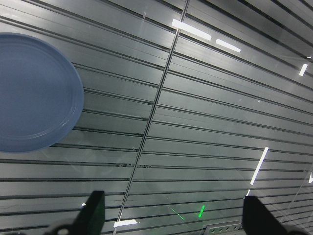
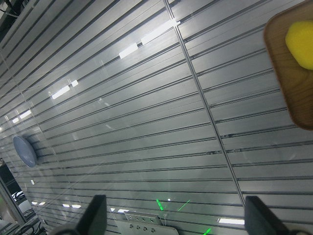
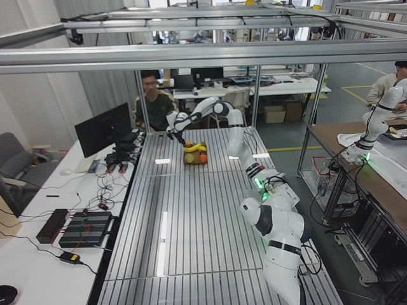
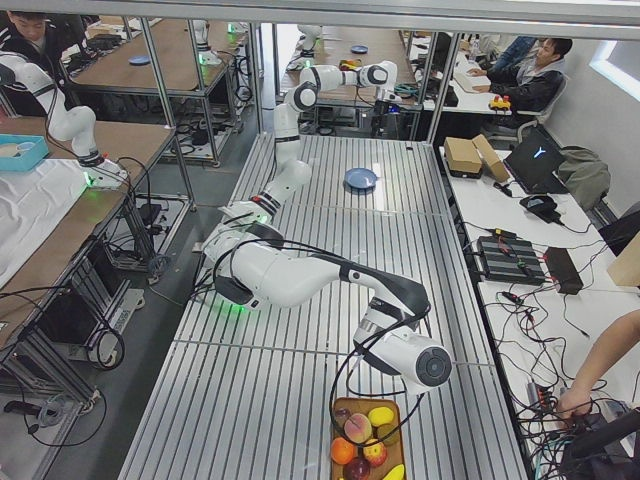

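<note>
A wooden tray of fruit [image 4: 338,445] holds a peach, bananas, oranges and other fruit; in the right wrist view its corner [image 2: 288,93] shows at upper right with a yellow fruit [image 2: 301,44] in it. A blue plate [image 4: 360,178] lies at the other end of the slatted table, filling the left of the left wrist view [image 1: 34,93]. My left gripper is over the table beside the plate, its fingers wide apart, empty. My right gripper is near the tray, also open and empty.
The slatted aluminium table [image 3: 178,235] is largely clear between tray and plate. Frame posts and rails surround it. Side desks hold monitors, cables and boxes [image 4: 462,157]; people sit near the frame.
</note>
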